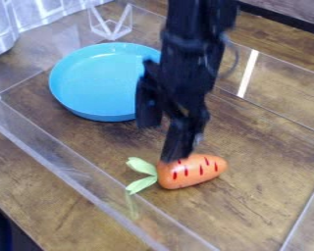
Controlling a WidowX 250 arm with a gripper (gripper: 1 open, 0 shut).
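An orange toy carrot [192, 171] with pale green leaves lies on the wooden table in the lower middle. My black gripper [167, 125] hangs just above it, blurred, its fingers pointing down and apparently open, with nothing seen between them. A round blue plate [83, 86] sits upper left, partly hidden behind the gripper.
Clear panels and strips run along the left and right of the wooden table [271, 157]. A white object with folds is at the top left corner. The table to the right of the carrot is clear.
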